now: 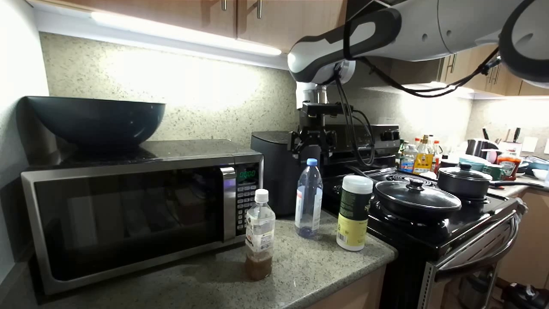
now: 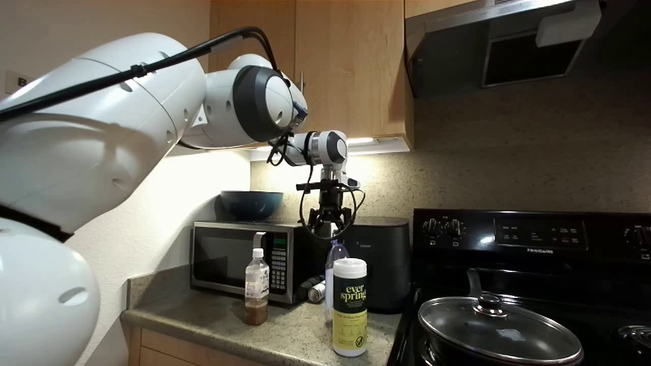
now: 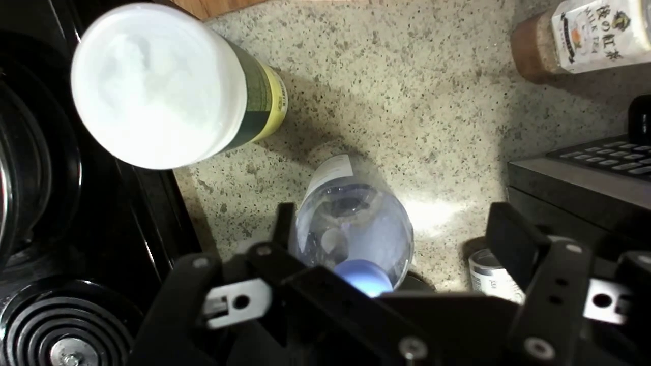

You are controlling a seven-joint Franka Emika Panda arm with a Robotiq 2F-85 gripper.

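A clear bottle with a blue cap (image 1: 309, 201) stands upright on the counter. My gripper (image 1: 312, 152) hangs right over that cap, pointing down. In the wrist view the bottle (image 3: 354, 225) shows between the spread fingers, nearer the left one, its blue cap partly hidden by the gripper's body. The fingers are open and hold nothing. A white-lidded wipes canister (image 1: 355, 213) stands close to the bottle on the stove side. The milk tea bottle (image 1: 260, 237), with a white cap and brown liquid, stands upright in front of the microwave.
The microwave (image 1: 139, 216) carries a dark bowl (image 1: 98, 121). A black appliance (image 2: 381, 262) stands behind the clear bottle. On the stove sits a lidded pan (image 1: 417, 198). A small can (image 3: 491, 277) lies near the microwave. Bare counter (image 3: 396, 91) lies between canister and milk tea.
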